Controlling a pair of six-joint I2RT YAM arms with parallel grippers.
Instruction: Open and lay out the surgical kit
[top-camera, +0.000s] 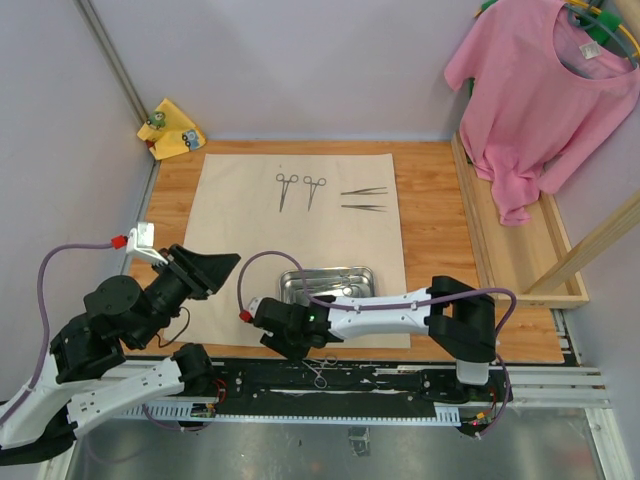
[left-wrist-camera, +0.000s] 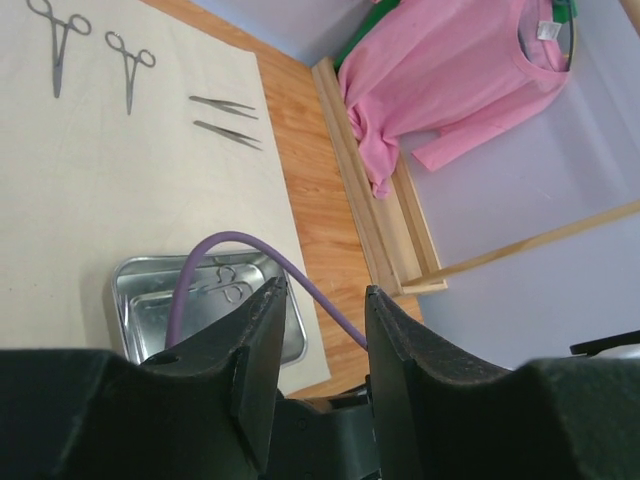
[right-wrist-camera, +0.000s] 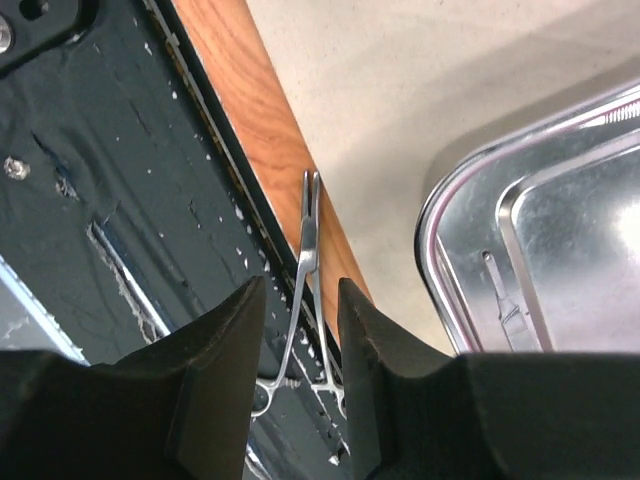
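Observation:
My right gripper (top-camera: 290, 345) hangs low at the front edge of the paper (top-camera: 240, 220). In the right wrist view its open fingers (right-wrist-camera: 383, 400) are over a long scissor-like instrument (right-wrist-camera: 308, 250) on the wooden edge and black rail. The metal tray (right-wrist-camera: 470, 230) holds instruments. Two scissor-like clamps (top-camera: 285, 190) and two tweezers (top-camera: 363, 207) lie on the paper's upper part. My left gripper hangs left of the tray, fingers apart, nothing seen between them.
A pink shirt (top-camera: 530, 90) hangs over a wooden stand (top-camera: 555, 275) at the right. A yellow cloth (top-camera: 175, 135) is at the back left. The paper's left half is largely clear.

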